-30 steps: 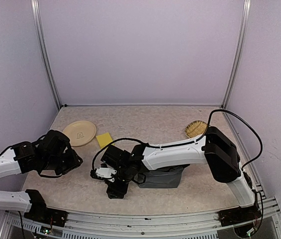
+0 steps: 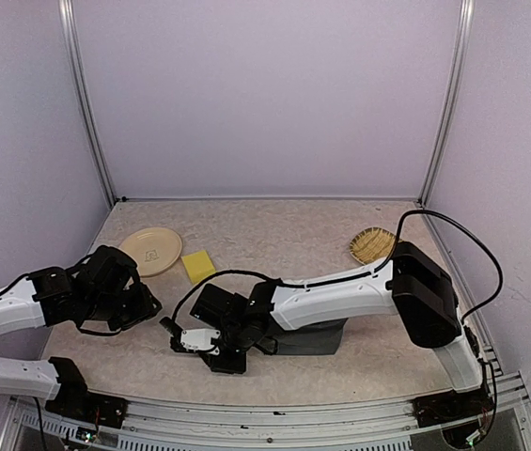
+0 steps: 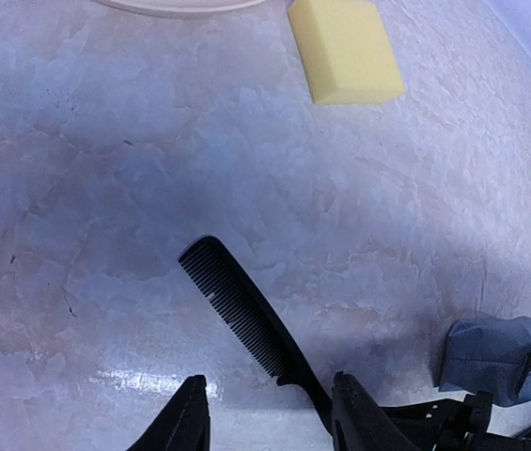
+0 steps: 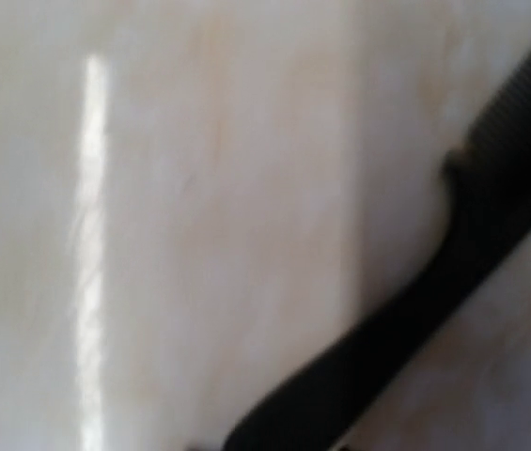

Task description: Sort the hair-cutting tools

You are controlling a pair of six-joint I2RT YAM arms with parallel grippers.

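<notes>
A black comb [image 3: 246, 305] with a slim handle lies slantwise on the table in the left wrist view, teeth facing lower left. Above its handle end stands my left gripper, open, its fingers well apart with nothing gripped. From the right, the dark fingers of my right gripper [image 2: 175, 338] reach to the comb's handle. In the right wrist view the handle [image 4: 378, 348] runs down to the bottom edge, where only slivers of the fingertips show on either side of it. Whether they press on it I cannot tell. My right gripper hides all but the toothed end of the comb in the top view.
A grey cloth pouch [image 2: 307, 340] lies partly under my right forearm. Behind are a yellow sponge [image 2: 197, 265], a round beige plate [image 2: 150, 250] at the left and a woven basket [image 2: 368, 244] at the right. The back middle of the table is clear.
My right gripper's wrist has turned a little. The left gripper has edged slightly right. The plate and sponge stay put.
</notes>
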